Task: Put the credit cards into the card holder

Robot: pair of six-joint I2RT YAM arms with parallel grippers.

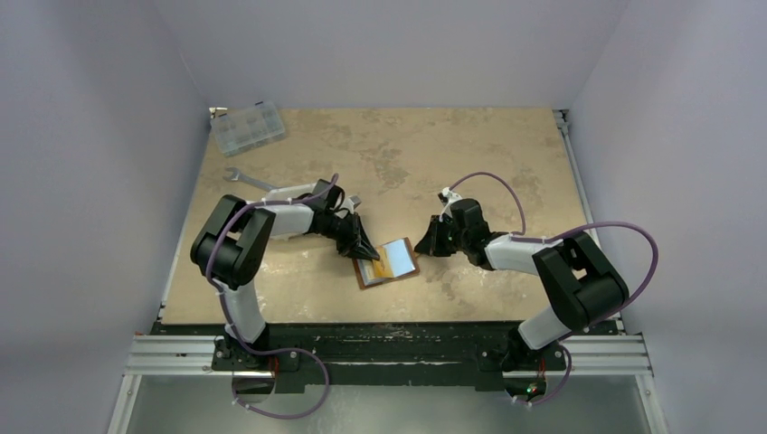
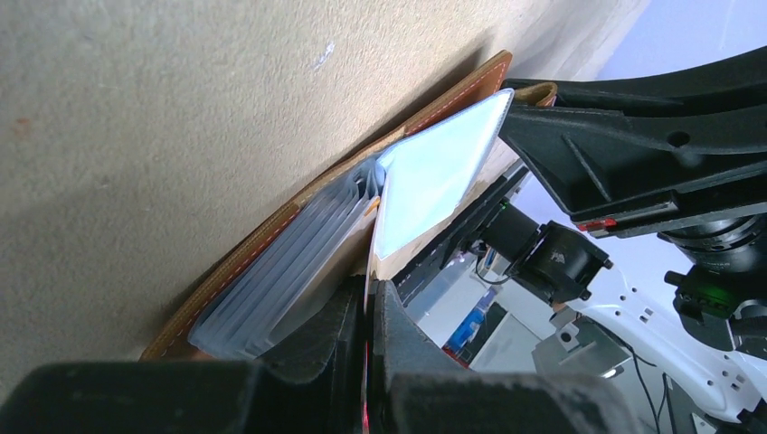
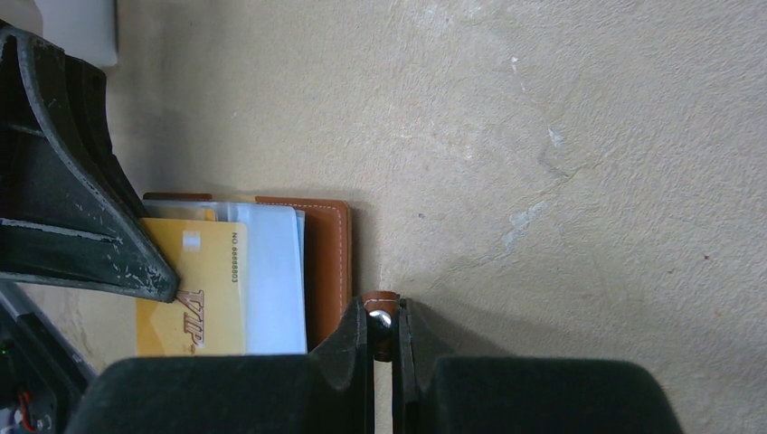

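Note:
The brown card holder [image 1: 362,281] lies open on the table, with clear sleeves [image 2: 280,276] fanned on one side and a blue-white sleeve [image 3: 274,271] on the other. My left gripper is shut on a gold card, which stands nearly edge-on in the left wrist view, over the middle of the holder. It overlaps the blue-white sleeve; whether its edge is inside a sleeve, I cannot tell. At the holder's right side, my right gripper is shut on its brown strap [image 3: 381,297] with a metal snap.
A clear compartment box [image 1: 247,128] stands at the back left, with a wrench [image 1: 249,179] in front of it. Something white [image 1: 282,193] lies partly under the left arm. Bare table spreads behind and right of the holder.

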